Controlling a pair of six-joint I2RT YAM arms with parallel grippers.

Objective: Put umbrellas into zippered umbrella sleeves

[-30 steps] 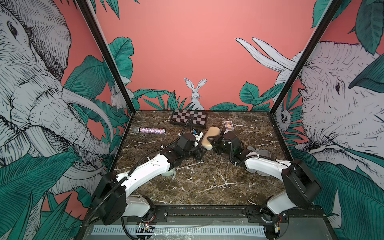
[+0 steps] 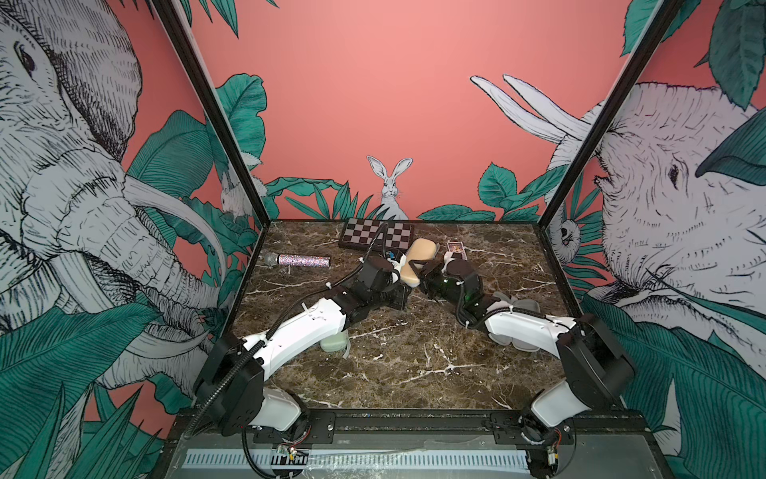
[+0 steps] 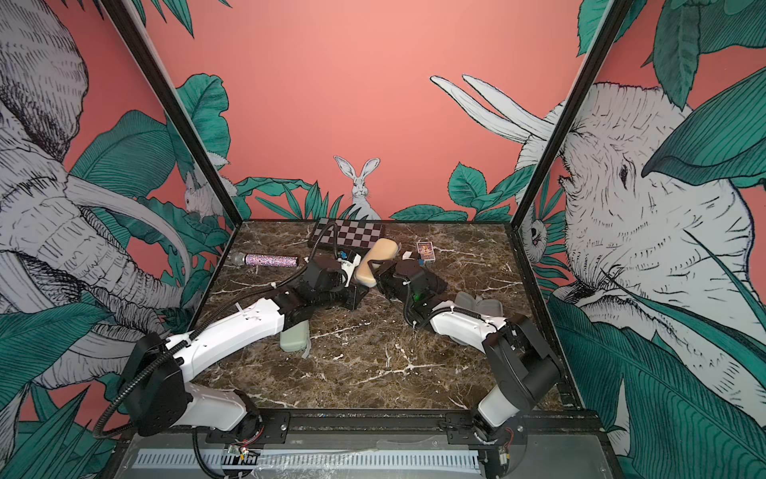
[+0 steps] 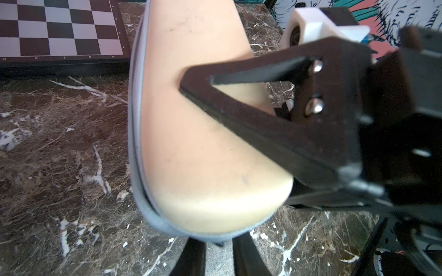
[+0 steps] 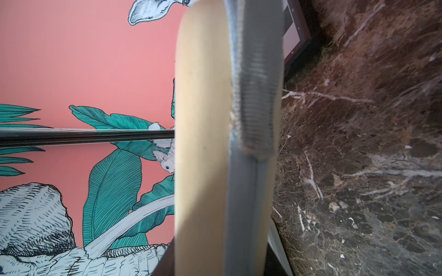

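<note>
A beige zippered case [image 2: 421, 249] with a grey zip band is held off the table at the centre. My right gripper [image 3: 380, 271] is shut on it, its dark fingers pressed across the beige side in the left wrist view. My left gripper [image 2: 399, 279] is at the case's left; its fingertips show at the bottom of the left wrist view, just under the case's end, apparently part open. A grey zip strip [image 5: 257, 78] faces the right wrist camera. A pale green case [image 2: 333, 341] lies below the left arm. Whether the beige case holds an umbrella cannot be told.
A checkered board [image 2: 375, 233] lies at the back, a glittery microphone [image 2: 303, 260] at the left, a small card box [image 2: 456, 249] behind the right gripper. A grey object [image 2: 522, 339] sits under the right arm. The front centre of the table is clear.
The beige case and both grippers have moved slightly toward the back of the table over the last second, the case now reaching higher in the top left view.
</note>
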